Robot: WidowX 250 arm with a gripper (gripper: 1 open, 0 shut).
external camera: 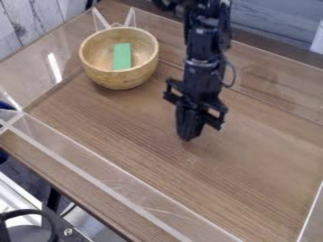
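Note:
The black arm comes down from the top of the view to the middle of the wooden table, where its gripper (192, 125) hangs low over the surface. The gripper appears shut, with nothing visible between its fingers; the view is small and dark there. A light wooden bowl (98, 65) with a green block (123, 57) in it stands at the upper left, apart from the gripper.
The table (177, 189) is bare across its front and right. Dark cables or parts (28, 222) lie at the lower left corner, beyond the table's edge. A white panelled wall runs along the back.

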